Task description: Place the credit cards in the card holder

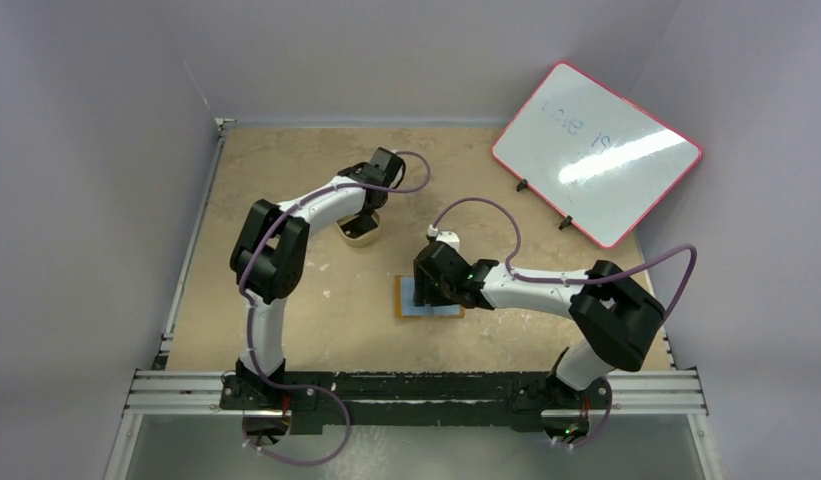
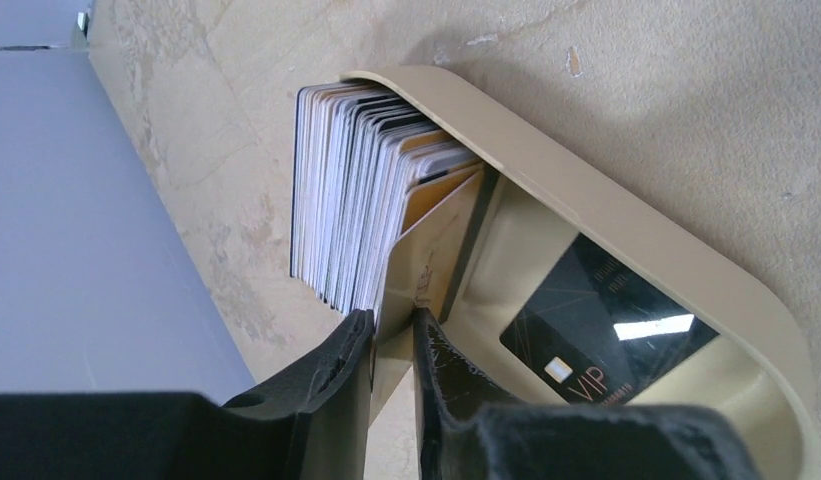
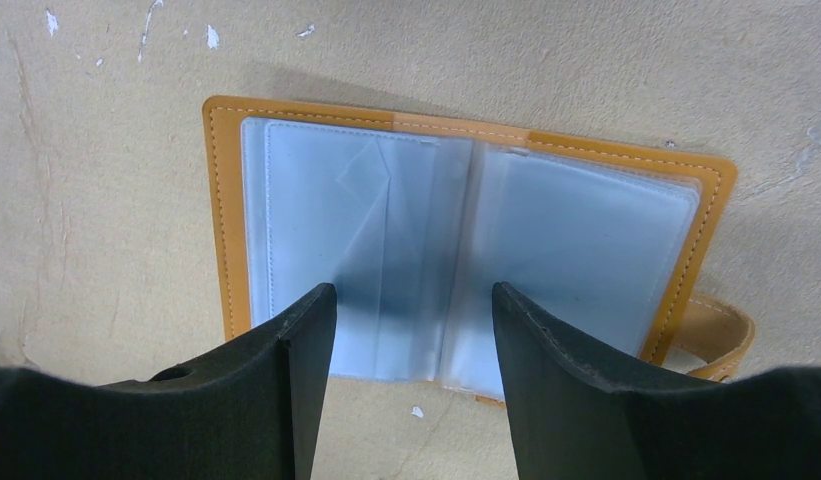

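In the left wrist view, a tight row of credit cards stands on edge in a beige oval container. The end card, gold-toned, leans away from the row. Its near part lies between the fingers of my left gripper, which stand slightly apart; firm contact on both sides does not show. A black VIP card lies flat on the container's floor. The card holder, tan with clear bluish sleeves, lies spread on the table under my open right gripper; nothing is between its fingers.
A whiteboard with a red frame lies at the back right. A tan strap sticks out from the holder's edge. The tabletop left of the holder is clear.
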